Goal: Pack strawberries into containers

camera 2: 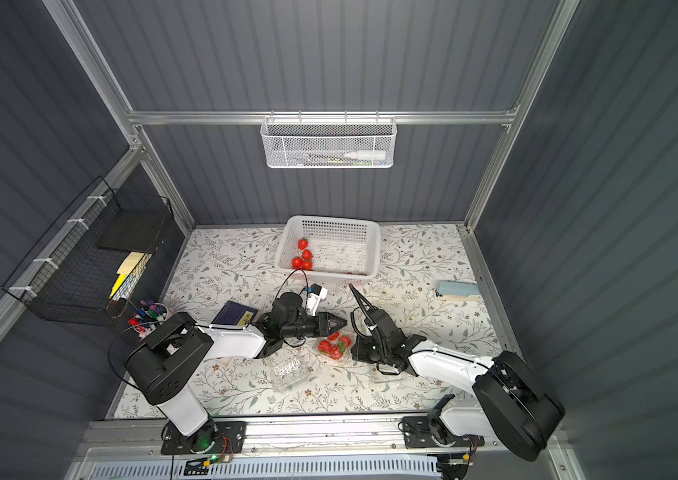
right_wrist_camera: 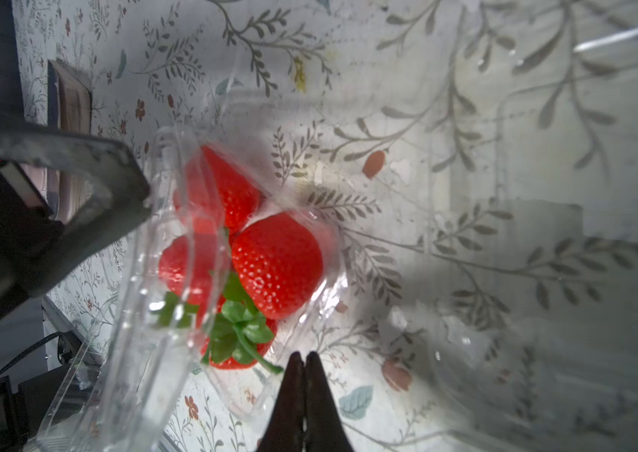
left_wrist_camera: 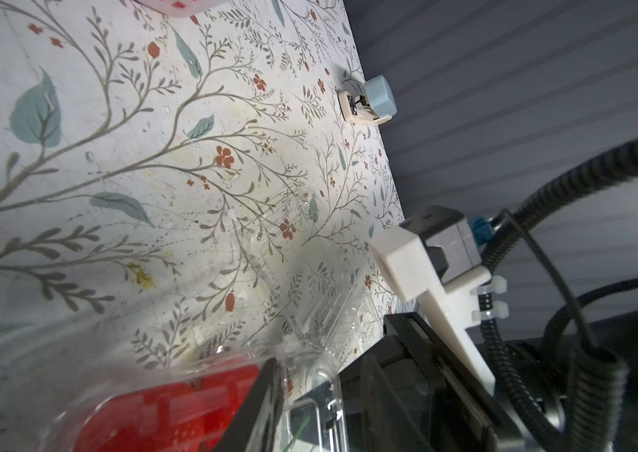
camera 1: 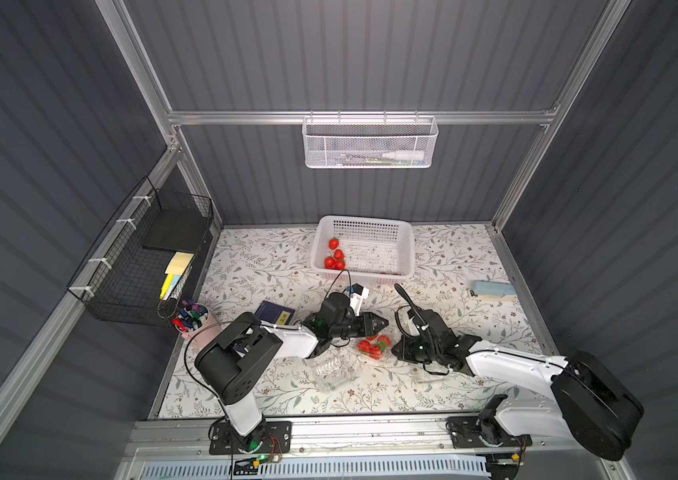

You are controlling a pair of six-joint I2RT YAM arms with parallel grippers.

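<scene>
A clear plastic container holding several red strawberries [camera 1: 374, 346] stands on the table between the two arms. In the right wrist view its strawberries [right_wrist_camera: 277, 265] show up close, one with green leaves. My left gripper is at the container's far edge, its fingers parted with part of the clear plastic between them. Red fruit [left_wrist_camera: 168, 414] shows through the wall beside it. My right gripper is shut, close to the container's right side, with nothing visible between its fingertips. Whether it touches the plastic, I cannot tell.
An empty clear container [camera 1: 332, 373] lies front left of the filled one. Behind the arms stands a white basket [camera 1: 393, 276] with several red fruits [camera 1: 334, 261]. A dark blue book [camera 1: 275, 313] lies left, a light-blue object [camera 1: 493, 289] right. Free table surrounds the light-blue object.
</scene>
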